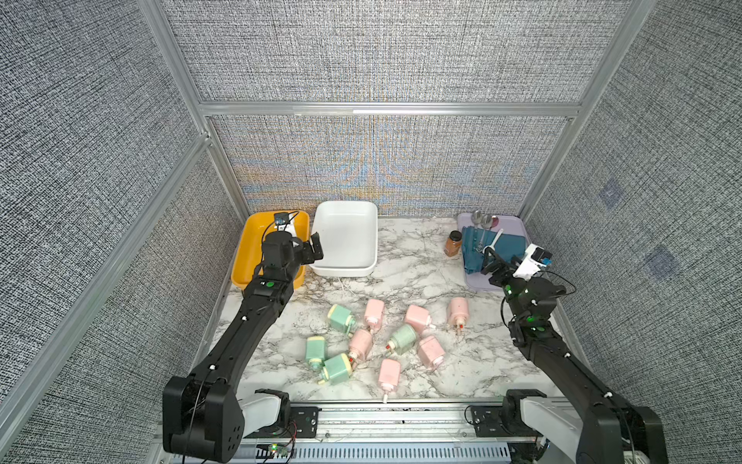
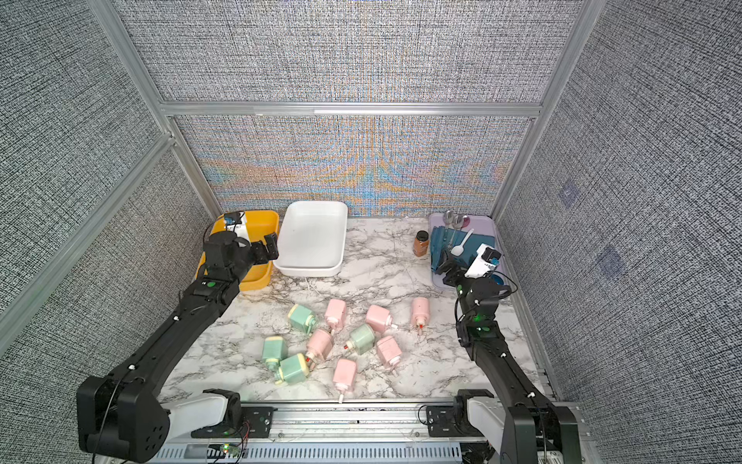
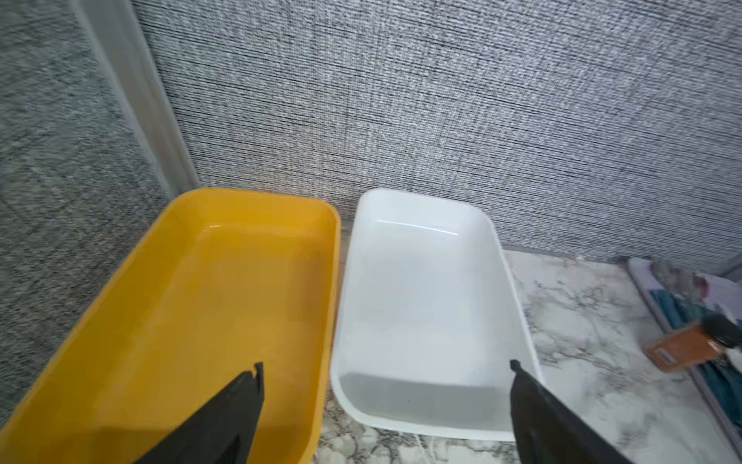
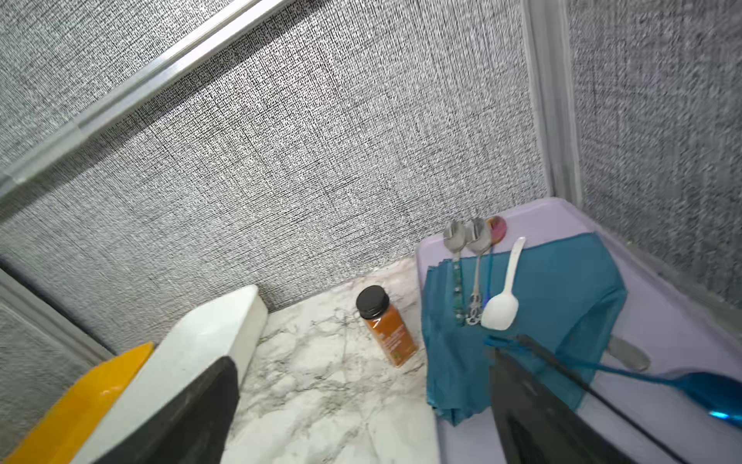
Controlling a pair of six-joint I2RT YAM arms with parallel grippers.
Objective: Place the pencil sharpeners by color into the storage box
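Several pink sharpeners point(image 1: 388, 373) and several green sharpeners point(image 1: 315, 349) lie scattered on the front middle of the marble table. Behind them at the left stand a yellow box point(image 3: 255, 255) and a white box point(image 3: 433, 270), side by side; both look empty. My left gripper is open, raised over the yellow box, with nothing between its fingers. Open and empty as well, my right gripper hovers near the front of the lilac tray point(image 4: 541, 210). No sharpener shows in either wrist view.
On the lilac tray lie a teal cloth point(image 4: 572, 286), several spoons, and a white spoon point(image 4: 501, 309). A brown jar with a black lid point(image 4: 388, 324) stands left of that tray. Between the white box and the jar the table is bare.
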